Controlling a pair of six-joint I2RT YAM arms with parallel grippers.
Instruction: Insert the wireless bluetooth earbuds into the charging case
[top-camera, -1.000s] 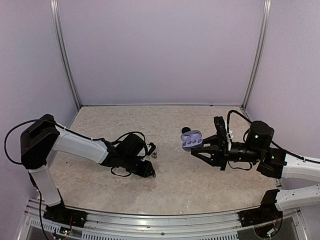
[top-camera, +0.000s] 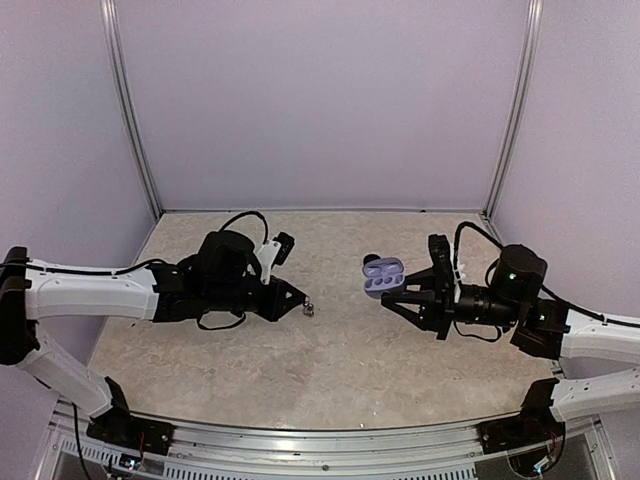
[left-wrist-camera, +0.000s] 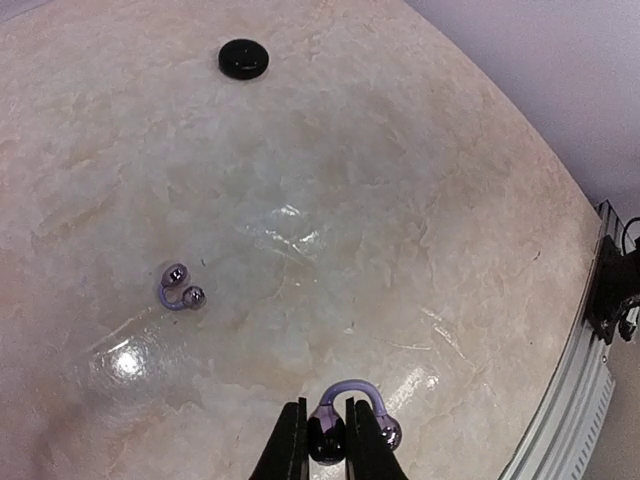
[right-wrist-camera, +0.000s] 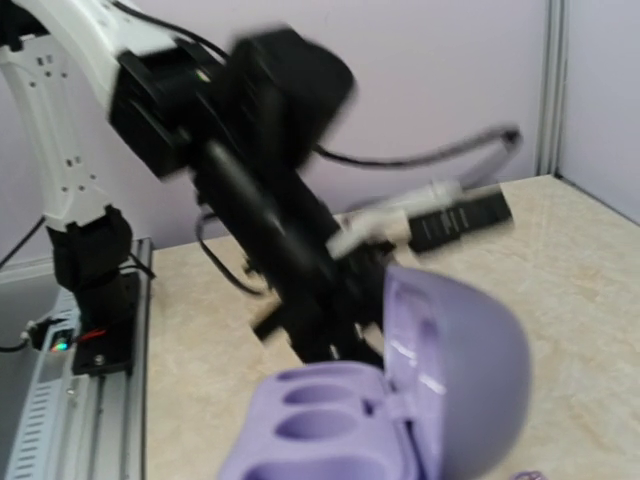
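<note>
My left gripper (top-camera: 300, 298) is raised above the left-centre of the table. In the left wrist view its fingers are closed on one arm of a purple C-shaped earbud (left-wrist-camera: 353, 386) with shiny ball ends. A second earbud (left-wrist-camera: 183, 290) lies loose on the tabletop, seen also in the top view just beside the left gripper's tip. The lilac charging case (top-camera: 383, 282) is held off the table by my right gripper (top-camera: 393, 298), which is shut on it. Its lid stands open, and empty wells show in the case (right-wrist-camera: 325, 425) in the right wrist view; the right fingers are out of sight there.
A black round disc (left-wrist-camera: 243, 59) rests on the table, partly behind the case in the top view. The left arm (right-wrist-camera: 270, 210) fills much of the right wrist view behind the case. Much of the table's front is clear.
My left arm has lifted and moved back from nearer the front of the table, with the earbud in its fingers. The right arm and case look almost unmoved.
</note>
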